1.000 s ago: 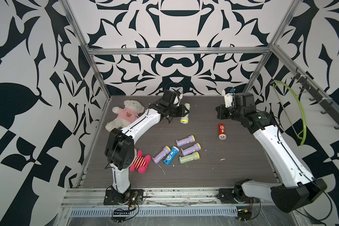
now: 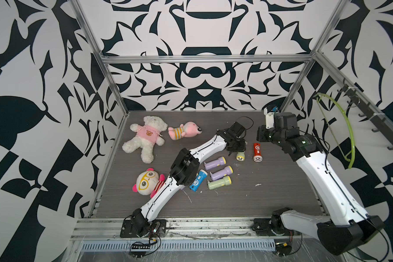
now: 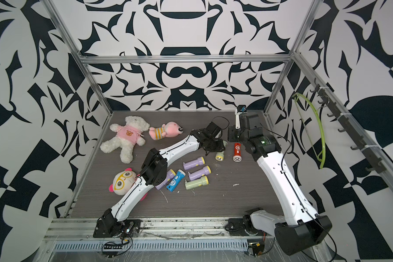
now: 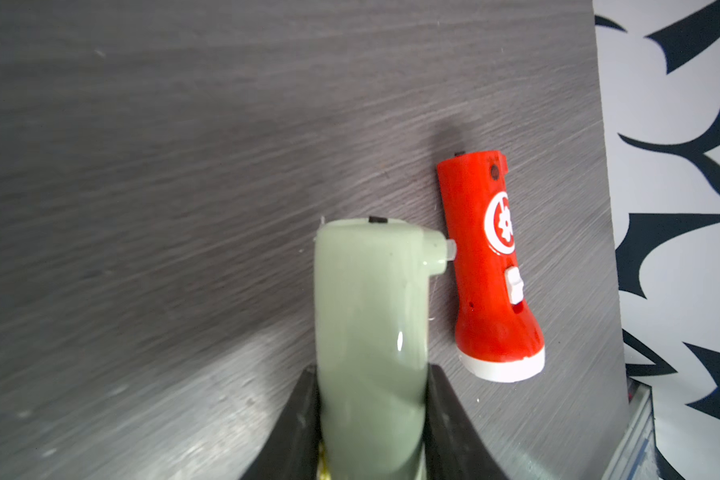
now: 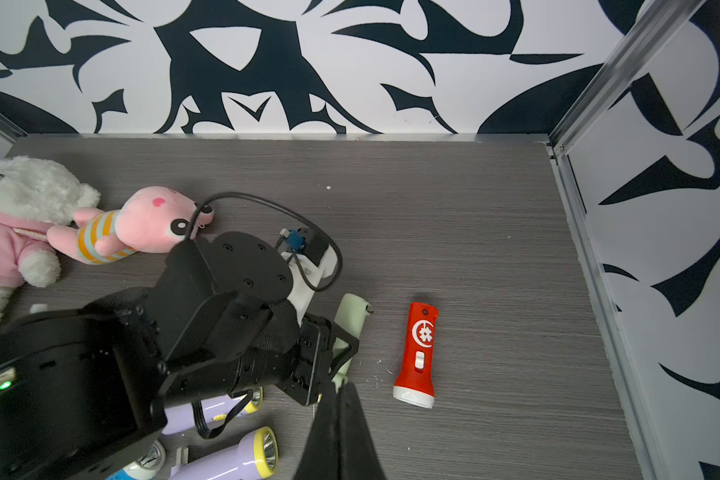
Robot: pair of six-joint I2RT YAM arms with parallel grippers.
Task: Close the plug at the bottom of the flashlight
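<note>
My left gripper is shut on a light green flashlight (image 4: 368, 296), gripping it between dark fingers. In the left wrist view the flashlight's bottom end faces away; a small dark piece (image 4: 377, 219) shows at its rim, and a short side stub (image 4: 440, 251) has a pale tip. Whether that tip is the plug I cannot tell. From the top left only the yellow-rimmed lamp end (image 2: 240, 156) shows below the gripper. My right gripper is shut, nothing between its fingers, apart from the flashlight and to its right in the top views.
A red flashlight (image 2: 257, 152) lies just right of the green one. Purple flashlights (image 2: 221, 173), a blue one (image 2: 198, 180) and another green one (image 2: 219, 182) lie nearer the front. Plush toys (image 2: 147, 136) occupy the left side. The table's front right is open.
My left arm has carried the green flashlight to the right and toward the front, close to the red flashlight. My right gripper has shifted slightly to the right.
</note>
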